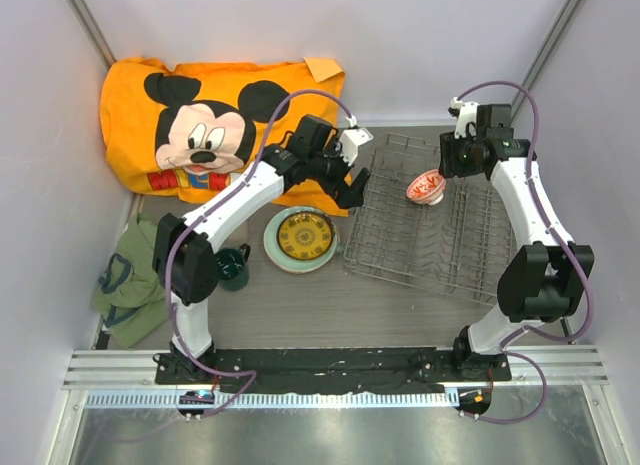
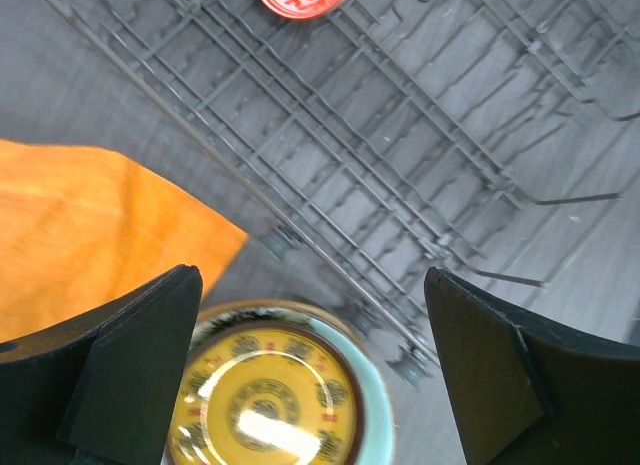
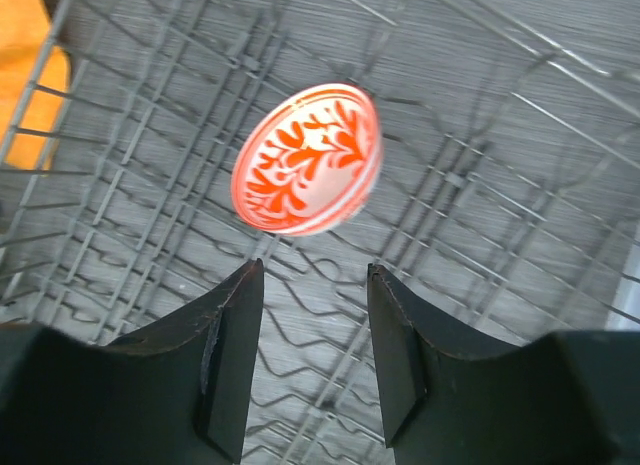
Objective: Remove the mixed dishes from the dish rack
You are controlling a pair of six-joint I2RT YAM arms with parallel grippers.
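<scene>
A white bowl with an orange leaf pattern (image 3: 308, 160) rests tilted in the wire dish rack (image 1: 385, 250), its patterned inside facing up. My right gripper is open close above the rack, its fingers apart just short of the bowl's near rim; nothing is between them. In the top view the right gripper (image 1: 449, 157) hangs to the right of the bowl (image 1: 426, 188). My left gripper (image 1: 352, 189) stands open and empty over the rack's left edge. Below it lies a stack of plates, a yellow patterned plate (image 1: 305, 235) on a pale green one (image 1: 284, 259).
Left of the plates stands a dark green mug (image 1: 231, 272); the left arm hides most of what is behind it. An orange Mickey Mouse cloth (image 1: 120, 135) covers the back left, with a green cloth (image 1: 135, 275) at the left edge. Bare table (image 1: 290, 315) shows in front.
</scene>
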